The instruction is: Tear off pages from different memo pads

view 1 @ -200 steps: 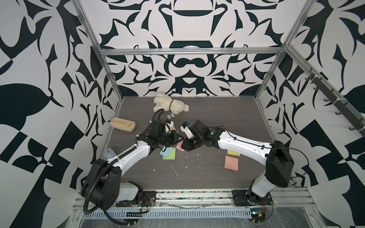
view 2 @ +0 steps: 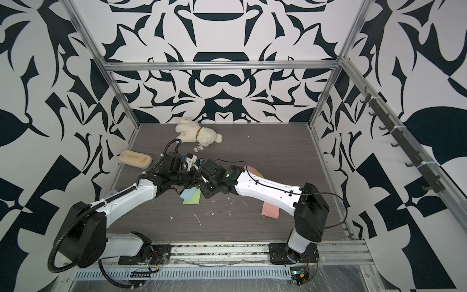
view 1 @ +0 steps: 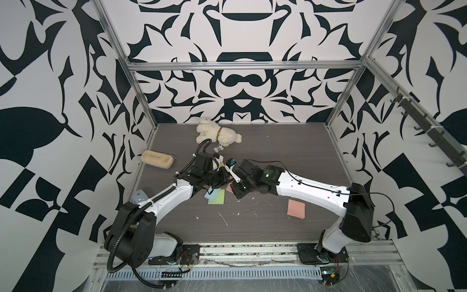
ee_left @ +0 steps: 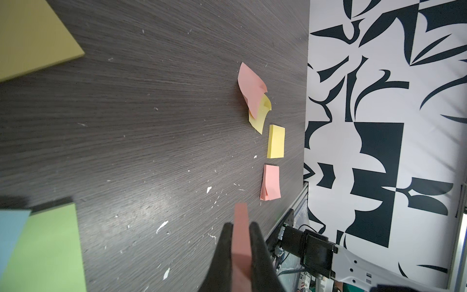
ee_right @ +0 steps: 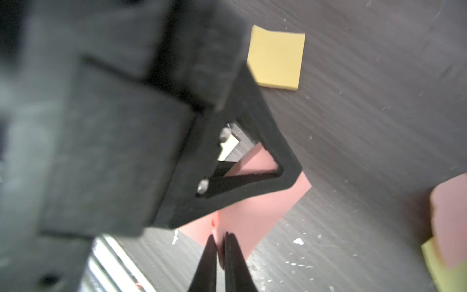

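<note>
In the left wrist view, my left gripper is shut, with a pink sheet (ee_left: 240,253) edge-on between its fingers. In the right wrist view, that pink sheet (ee_right: 262,214) spreads above the table, partly behind the left gripper's black finger (ee_right: 287,180). My right gripper stands at the sheet, slightly open, with a narrow strip of pink between its fingertips. A pink pad (view 1: 296,208) lies on the right, near a yellow pad (ee_left: 276,141). A second yellow pad (ee_right: 276,59) and the green pad (ee_left: 48,248) beside a blue one (ee_left: 10,233) lie on the left.
A loose pink sheet (ee_left: 251,87) and a loose yellow sheet (ee_left: 261,114) lie crumpled on the table. A plush toy (view 1: 216,132) is at the back, a beige case (view 1: 157,159) on the left. White scraps (ee_left: 162,225) dot the front. Back right is clear.
My right gripper has moved left, up against the left one, over the pink sheet that showed between them. The left arm has stayed in place.
</note>
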